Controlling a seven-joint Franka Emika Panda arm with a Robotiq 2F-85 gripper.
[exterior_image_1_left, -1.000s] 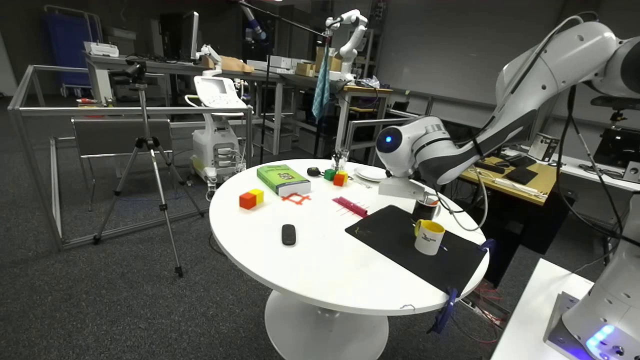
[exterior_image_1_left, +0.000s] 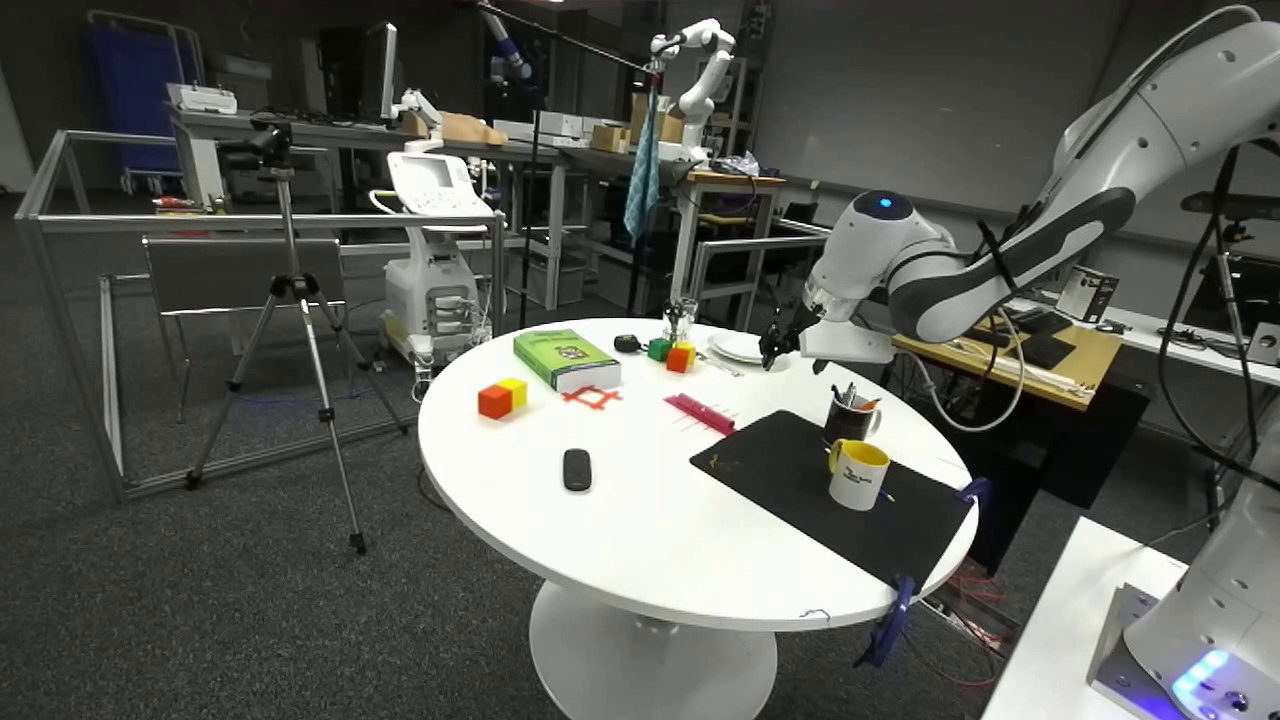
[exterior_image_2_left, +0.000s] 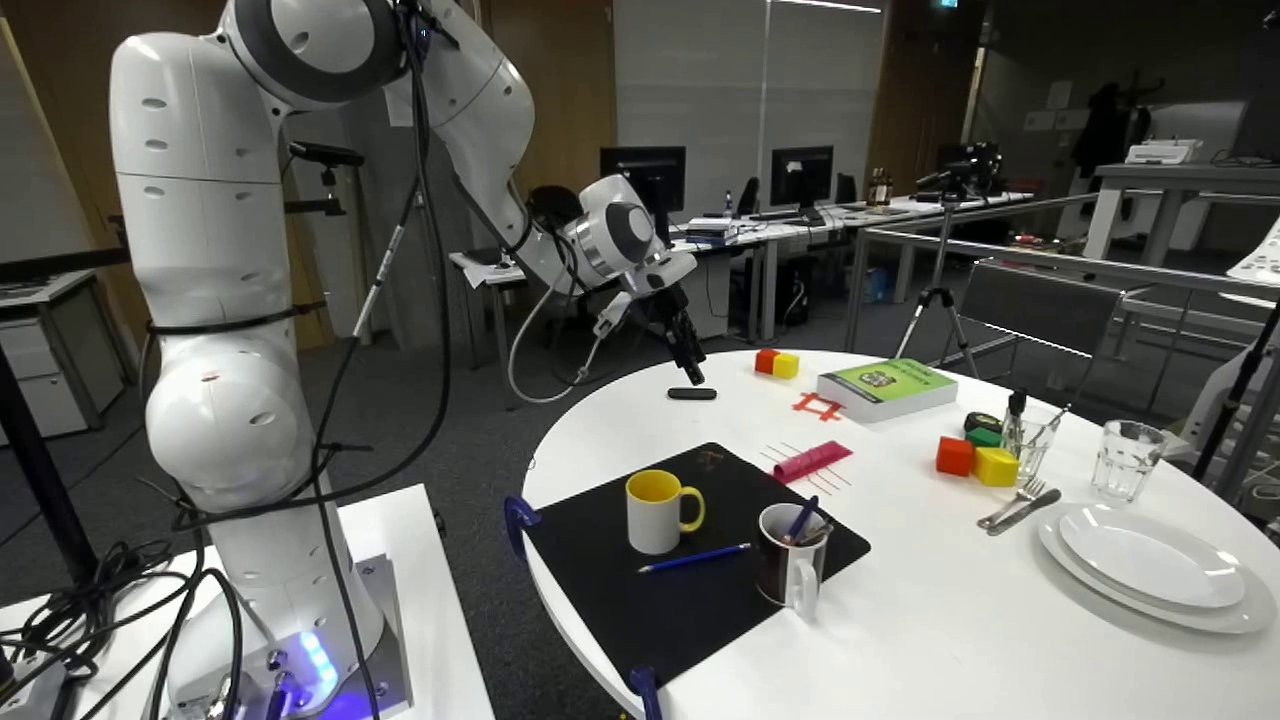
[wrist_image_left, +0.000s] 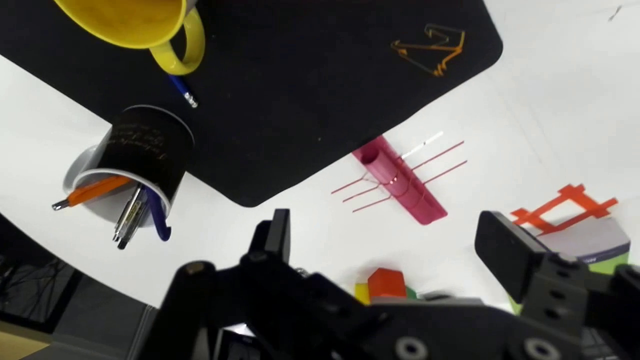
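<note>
My gripper is open, its two fingers wide apart with nothing between them. In exterior view 2, the gripper (exterior_image_2_left: 686, 358) appears in front of the table's far left edge, pointing down. The white mug with yellow inside (exterior_image_2_left: 654, 514) stands upright on the black mat (exterior_image_2_left: 600, 564). Beside it a dark mug (exterior_image_2_left: 774, 576) holds pens and stands at the mat's edge. A blue pencil (exterior_image_2_left: 696, 558) lies between them. Past the mat is a pink tube-like piece (wrist_image_left: 414, 192), seen beyond the fingertips in the wrist view.
On the white round table are a green book (exterior_image_1_left: 564, 360), a black remote (exterior_image_1_left: 577, 469), red-and-yellow blocks (exterior_image_1_left: 501, 398), an orange tape outline (exterior_image_1_left: 591, 397) and plates (exterior_image_2_left: 1152, 564). More blocks (exterior_image_2_left: 956, 456) stand near glasses (exterior_image_2_left: 1128, 462) and cutlery (exterior_image_2_left: 1020, 506). The table's front left is clear.
In exterior view 1 the arm's wrist has moved up and to the right and turned, so the dark fingers now show. The table objects have not visibly moved.
</note>
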